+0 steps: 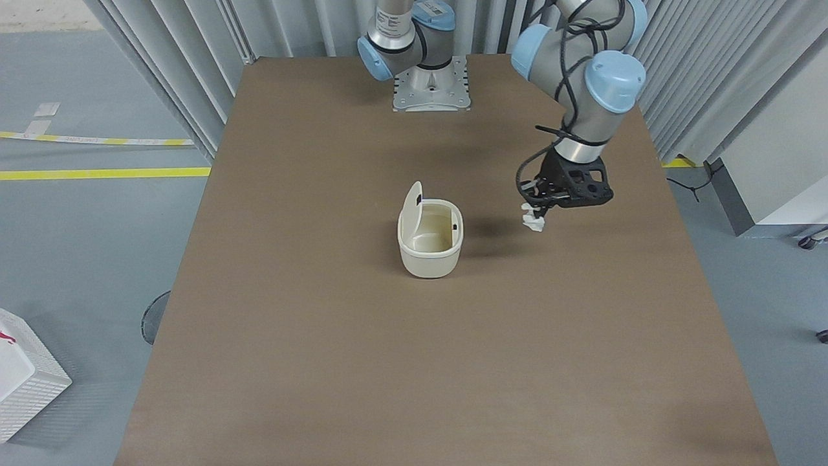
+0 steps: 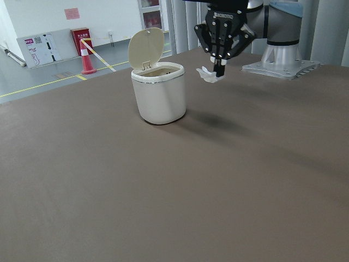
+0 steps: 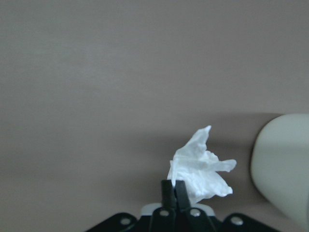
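My gripper is shut on a crumpled white tissue (image 3: pixel 200 171), held above the brown table (image 1: pixel 435 365). A small white bin (image 1: pixel 431 248) stands upright with its lid raised and its inside visible. In the front view the tissue (image 1: pixel 533 221) hangs to the bin's right, apart from it; in the left view the tissue (image 2: pixel 210 75) is also to the bin's right. In the wrist view the bin's rounded body (image 3: pixel 280 164) fills the right edge.
The arm's metal base (image 1: pixel 431 97) is at the table's back edge, with grey curtains behind. The rest of the tabletop is clear. A white box (image 1: pixel 27 373) sits on the floor beyond the left edge.
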